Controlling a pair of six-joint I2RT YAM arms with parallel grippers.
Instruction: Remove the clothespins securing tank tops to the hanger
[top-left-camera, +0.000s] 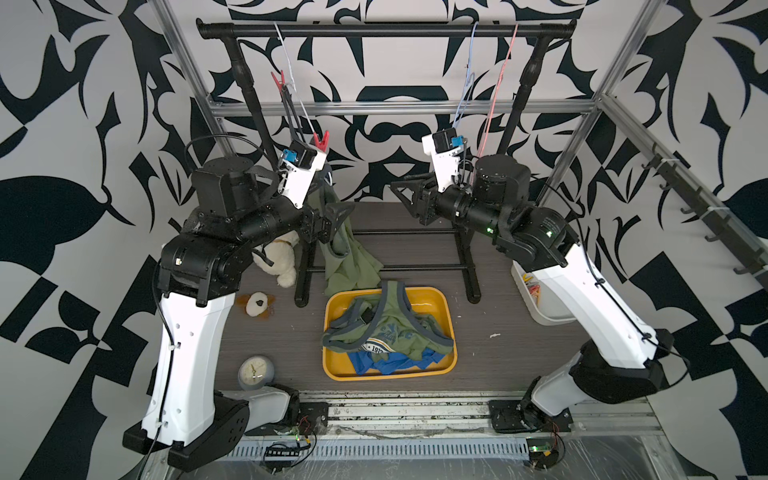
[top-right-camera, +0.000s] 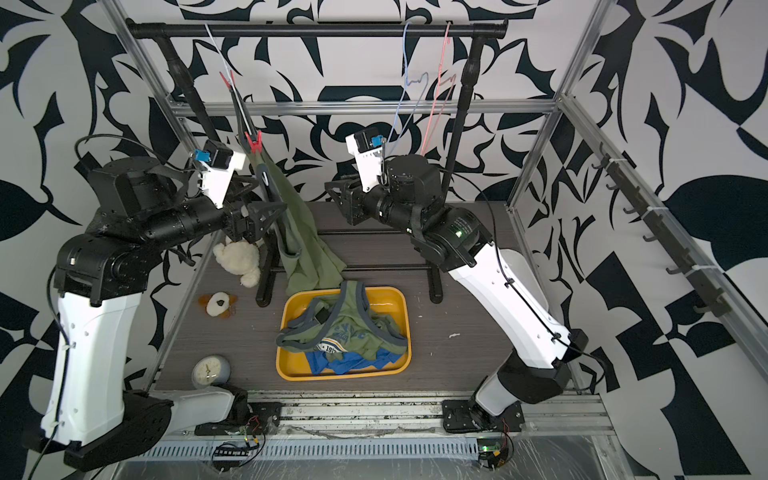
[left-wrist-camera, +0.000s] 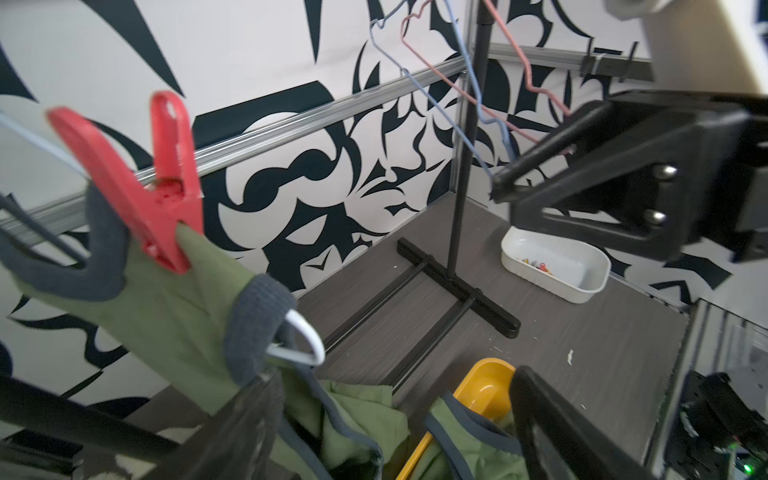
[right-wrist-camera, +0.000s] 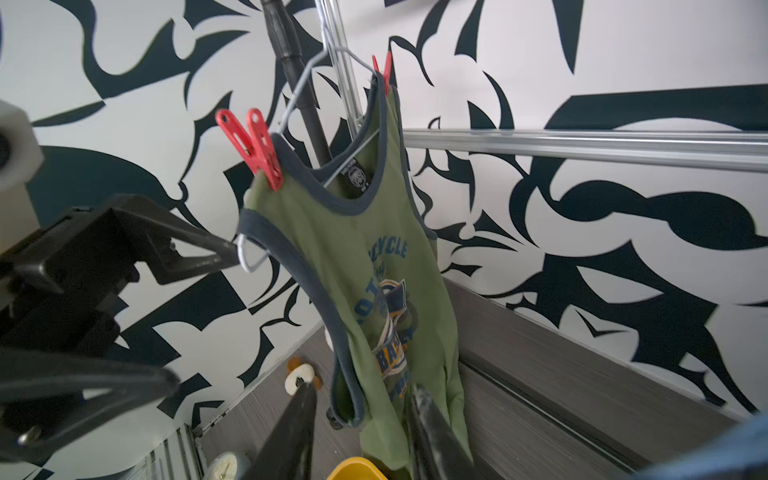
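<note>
A green tank top (right-wrist-camera: 376, 240) with grey trim hangs from a white hanger (right-wrist-camera: 300, 88). One red clothespin (right-wrist-camera: 254, 150) is clipped on its near shoulder, and another red clothespin (right-wrist-camera: 387, 73) grips the far shoulder. My left gripper is open beside the near shoulder, one fingertip close to the hanger's end, below the pin. Seen from the left wrist, that clothespin (left-wrist-camera: 156, 180) is up and left of the parted fingers (left-wrist-camera: 228, 428), with nothing pinched between them. My right gripper stands open and empty, facing the shirt from the right.
A yellow tray (top-left-camera: 329, 364) on the floor holds another green tank top (top-left-camera: 400, 320) and blue cloth (top-left-camera: 392, 361). Empty blue (top-left-camera: 468, 72) and pink hangers (top-left-camera: 497, 80) hang near the right arm. A white bin (top-left-camera: 552, 319) stands at right, a plush toy (top-left-camera: 280, 257) at left.
</note>
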